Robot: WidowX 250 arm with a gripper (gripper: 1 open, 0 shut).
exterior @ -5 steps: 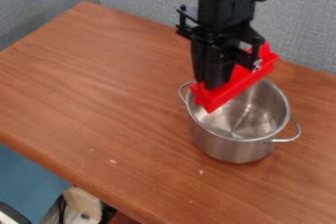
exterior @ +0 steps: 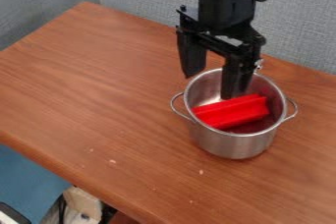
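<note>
A steel pot [exterior: 234,143] with two wire handles stands on the wooden table toward the right. A red object [exterior: 230,111], long and boxy, lies inside it. The black gripper [exterior: 211,77] is open over the pot, one finger on each side, the right one reaching down inside the rim above the red object and the left one higher, by the pot's upper left. Nothing shows held between them.
The wooden table [exterior: 92,90] is clear to the left of the pot. Grey padded walls stand behind it. A blue floor and some small clutter show beyond the near left edge.
About a second ago the red object was tilted in the gripper above the pot; now it lies inside. The gripper has opened, and the pot sits slightly differently.
</note>
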